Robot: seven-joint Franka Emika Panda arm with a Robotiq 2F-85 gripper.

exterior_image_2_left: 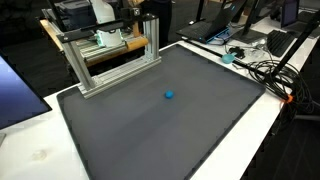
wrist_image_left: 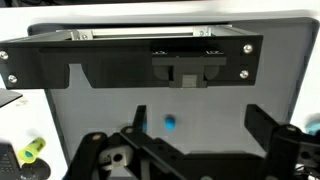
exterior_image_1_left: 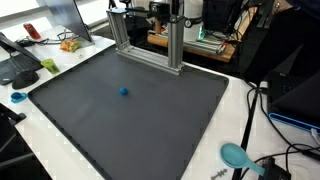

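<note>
A small blue object point(exterior_image_1_left: 123, 91) lies alone on the dark grey mat point(exterior_image_1_left: 110, 125). The second exterior view shows the same blue piece point(exterior_image_2_left: 169, 94) towards the middle of the mat. In the wrist view my gripper has its two dark fingers point(wrist_image_left: 262, 125) wide apart, with nothing held between them. Far below, the blue object point(wrist_image_left: 170, 122) appears in the gap. A metal frame point(exterior_image_2_left: 120, 75) stands at the edge of the mat; its black panel point(wrist_image_left: 120, 65) crosses the upper wrist view.
In the first exterior view, a teal round-headed item point(exterior_image_1_left: 235, 155) and cables lie beside the mat. A green item point(exterior_image_1_left: 49, 64) and a blue one point(exterior_image_1_left: 18, 97) sit on the white table at the left. Most of the mat is bare.
</note>
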